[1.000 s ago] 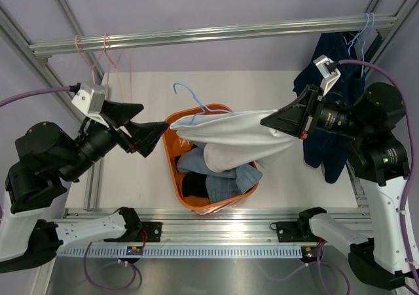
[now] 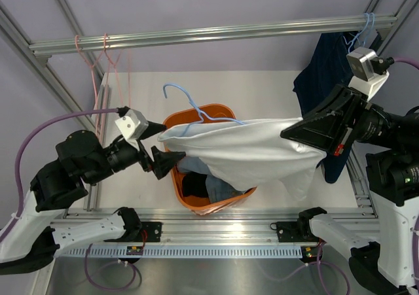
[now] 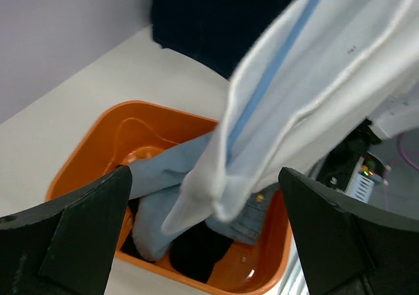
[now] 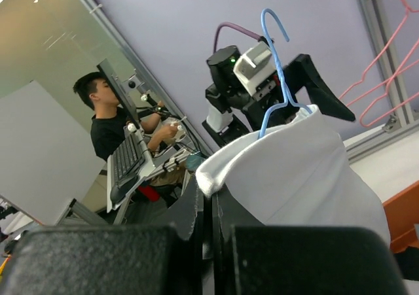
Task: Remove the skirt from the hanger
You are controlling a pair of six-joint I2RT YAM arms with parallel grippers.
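Note:
A white skirt (image 2: pixel 242 151) hangs stretched sideways above the orange basket, with a light blue hanger (image 2: pixel 200 115) in its left end, its hook upward. My right gripper (image 2: pixel 304 131) is shut on the skirt's right part; in the right wrist view the fabric (image 4: pixel 294 177) comes out from between the fingers. My left gripper (image 2: pixel 156 144) is open beside the skirt's left end, whose tip (image 3: pixel 209 184), with the hanger's blue bar inside, lies between or just beyond the open fingers in the left wrist view.
An orange basket (image 2: pixel 206 205) holds denim and dark clothes. A metal rail (image 2: pixel 216 33) spans the top, with pink hangers (image 2: pixel 105 46) at left and dark garments (image 2: pixel 327 66) on blue hangers at right. A person (image 4: pixel 105 118) sits outside the frame.
My right gripper has moved right with the skirt's right part, the hanger shifting slightly left-down. My left gripper has moved down and right toward the skirt's end.

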